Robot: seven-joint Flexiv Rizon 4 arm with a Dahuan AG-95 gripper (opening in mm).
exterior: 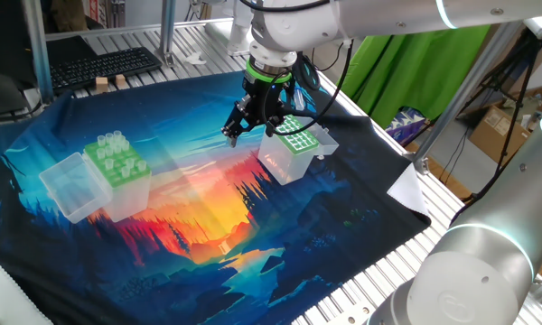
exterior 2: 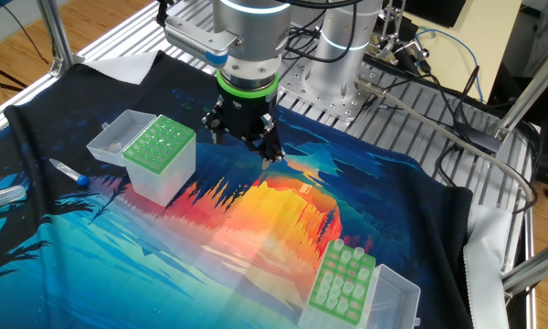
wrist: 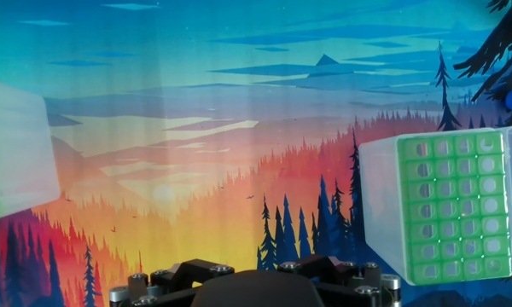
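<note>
My gripper (exterior 2: pixel 243 146) hangs above the cloth between two translucent boxes, its fingers spread wide with nothing between them. In the wrist view the two fingers (wrist: pixel 388 288) stand far apart at the bottom edge. One box (exterior: pixel 289 161) has a green rack top with empty holes and its lid folded open; it stands just beyond the gripper in exterior view 1, and at right in the wrist view its rack (wrist: pixel 452 205) shows empty holes. The other box (exterior: pixel 129 200) has several clear tips (exterior: pixel 117 144) standing in its green rack. Only its side (wrist: pixel 21 141) shows at the wrist view's left edge.
A printed landscape cloth (exterior: pixel 208 280) covers the table, with clear room between the boxes. A blue-capped pen (exterior 2: pixel 68 172) and a clear object (exterior 2: pixel 2 197) lie beyond the empty rack's box. A keyboard (exterior: pixel 104 68) sits at the back; a cable (exterior: pixel 343 81) loops beside the wrist.
</note>
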